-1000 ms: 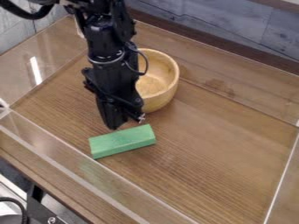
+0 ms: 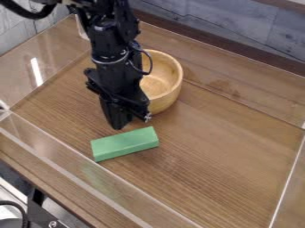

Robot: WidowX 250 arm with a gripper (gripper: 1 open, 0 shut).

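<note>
A black robot arm reaches down from the top left, its gripper [image 2: 125,114] low over the wooden table, just above and behind a green rectangular block [image 2: 124,143]. The gripper looks shut, with nothing visible between its fingers, though its tips are dark and small. Partly hidden behind the arm is a tan round bowl [image 2: 167,85], to the right of the gripper.
The wooden table [image 2: 226,151] is clear on the right and at the front. Raised edges run along its left and right sides, with a grey wall behind. Dark cables lie off the table at the lower left.
The arm and gripper have shifted very slightly up, away from the green block. The block and bowl look unmoved.
</note>
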